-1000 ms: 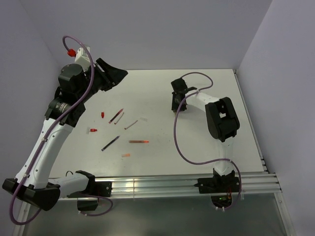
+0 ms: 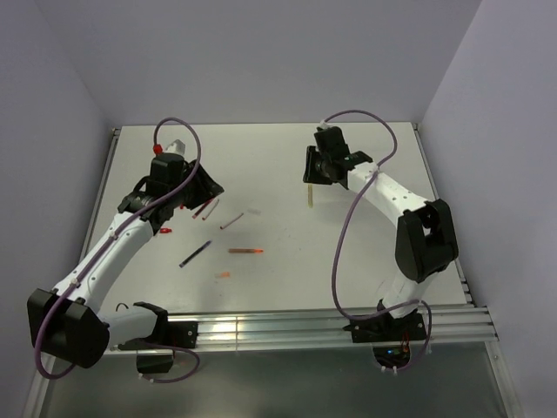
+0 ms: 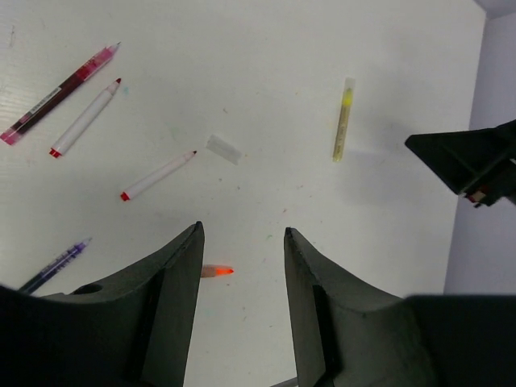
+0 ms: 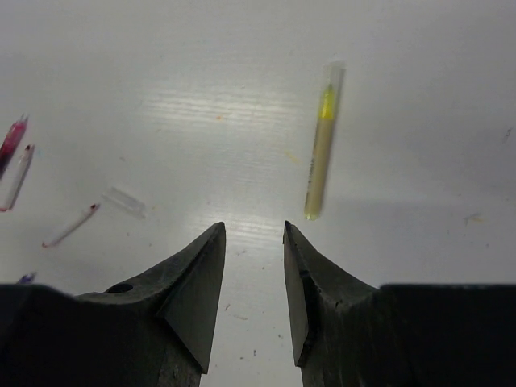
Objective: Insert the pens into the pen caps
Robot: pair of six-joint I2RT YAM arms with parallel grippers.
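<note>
A yellow pen (image 4: 319, 168) lies on the table, its yellow tip inside a clear cap (image 4: 334, 73). Above and beside it hovers my right gripper, open and empty. My left gripper hangs over the left side, fingers apart with nothing held. On the table lie a red pen (image 3: 60, 93), two white red-ended markers, one near the red pen (image 3: 85, 118) and one lower (image 3: 159, 176), a dark blue pen (image 2: 196, 253) and an orange pen (image 2: 245, 251). A clear cap (image 3: 223, 149), an orange cap (image 2: 223, 275) and a red cap (image 2: 165, 230) lie loose.
The white table (image 2: 278, 287) is clear between the orange pen and the yellow pen. Grey walls close in the back and both sides. A metal rail (image 2: 270, 328) runs along the front edge.
My left gripper has come lower and closer to the table. The right one has drawn back up and right from the yellow pen, which now lies uncovered on the table.
</note>
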